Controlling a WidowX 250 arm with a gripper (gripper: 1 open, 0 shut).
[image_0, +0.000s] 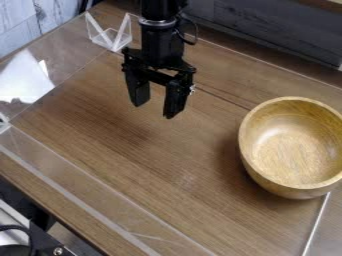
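The black gripper (158, 92) hangs over the upper middle of the wooden table, its two fingers spread open with nothing seen between them. A large wooden bowl (291, 172) stands on the right side of the table, apart from the gripper.
Bare tabletop (140, 175) fills the middle and front. A clear acrylic holder (110, 32) stands at the back left, and a bright white patch (22, 78) shows at the left edge. A dark wall runs along the back right, and black cables lie at the lower left.
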